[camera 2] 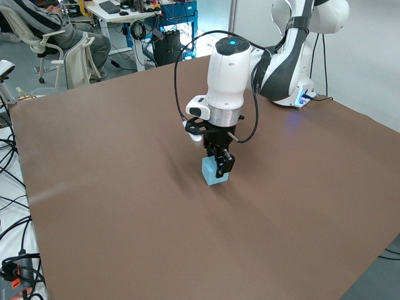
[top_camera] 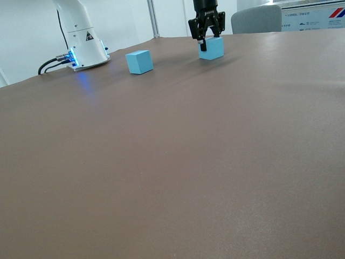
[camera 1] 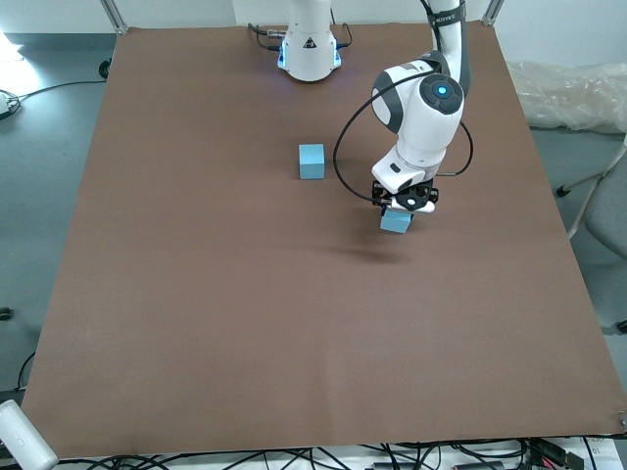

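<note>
Two pale blue cubes lie on the brown table. One cube (camera 1: 312, 162) sits alone left of the arm, also seen in the top view (top_camera: 139, 62). The other cube (camera 1: 395, 222) is right under my gripper, whose black fingers (top_camera: 202, 45) come down at that cube (top_camera: 212, 50); in the right view the cube (camera 2: 212, 175) is partly behind the gripper. The gripper is low over it, fingers around or against its upper part; whether they are shut on it I cannot tell.
The white arm base (camera 1: 310, 44) stands at the table's back edge with cables. Most of the brown tabletop (camera 1: 313, 333) is clear. Cables and devices lie beyond its edges.
</note>
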